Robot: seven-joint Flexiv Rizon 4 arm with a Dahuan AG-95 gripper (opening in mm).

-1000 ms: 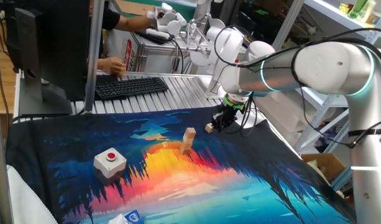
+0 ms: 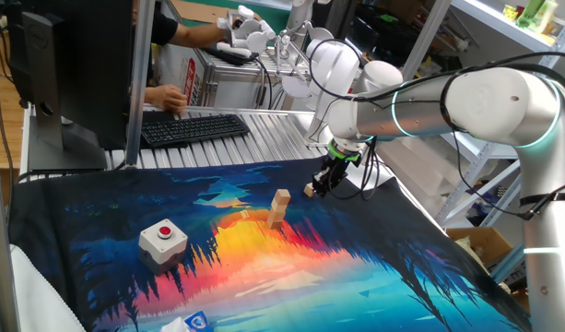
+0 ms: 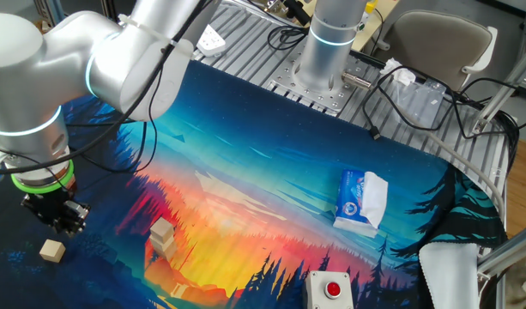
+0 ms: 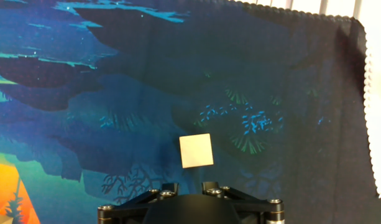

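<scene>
A single pale wooden block (image 4: 196, 150) lies on the dark part of the printed cloth, just ahead of my gripper in the wrist view. A gap shows between the two black fingertips, with nothing in it, so the gripper is open. Exterior view 2 has the gripper (image 3: 72, 225) above and beside the lone block (image 3: 52, 251), apart from it. In exterior view 1 the gripper (image 2: 321, 188) partly hides that block (image 2: 310, 190). Wooden blocks stand stacked as a small tower (image 2: 276, 214) nearer the middle of the cloth; its top block (image 3: 162, 229) sits slightly askew.
A grey box with a red button (image 2: 163, 245) stands on the cloth. A blue-and-white tissue pack (image 3: 353, 202) lies farther along. Behind the cloth are a keyboard (image 2: 194, 130) and a monitor (image 2: 79, 83). Bare cloth surrounds the lone block.
Over the last second my gripper has turned slightly and looks narrower in exterior view 1, with the arm shifted a little. The lone block and the tower have stayed put.
</scene>
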